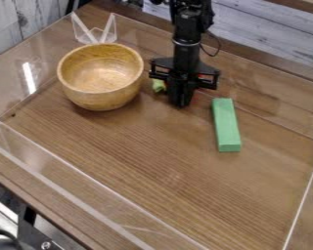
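My black gripper (182, 90) hangs low over the tabletop between a wooden bowl (99, 92) and a green block (227, 126). Its fingers look shut; whether anything is between them cannot be made out. A small light-green item (159, 86) sits at its left, partly hidden by it.
A clear plastic piece shaped like rabbit ears (95, 29) stands behind the bowl. The wooden table (146, 186) is clear at the front; its edges show at left and back.
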